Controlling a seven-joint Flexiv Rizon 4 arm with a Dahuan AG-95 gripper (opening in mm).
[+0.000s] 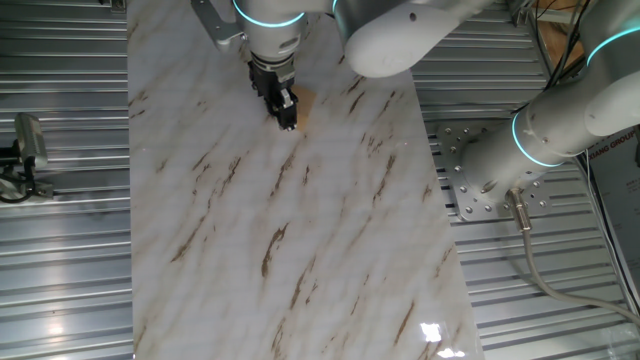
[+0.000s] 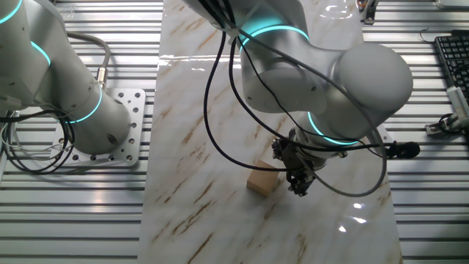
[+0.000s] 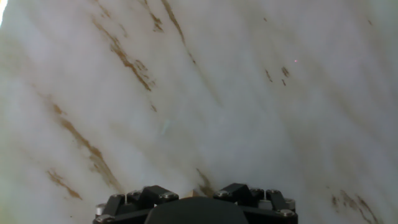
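A small tan box (image 2: 262,180) shows beside my gripper (image 2: 290,170) in exterior view 2, with its right end close to the fingers and partly hidden. In exterior view 1 my gripper (image 1: 286,112) points down at the far part of the table, covering part of the box (image 1: 306,104). Two black fingers (image 3: 160,194) stand apart at the bottom edge of the wrist view, and only a tan sliver of the box (image 3: 189,195) peeks out between them. The box rests on the table and is not gripped.
The marble-patterned table (image 1: 290,240) is otherwise bare, with broad free room on the near side. Slatted metal decking (image 1: 65,260) flanks it. Loose black cables (image 2: 212,110) hang around the arm in exterior view 2. A keyboard (image 2: 453,62) lies off the table.
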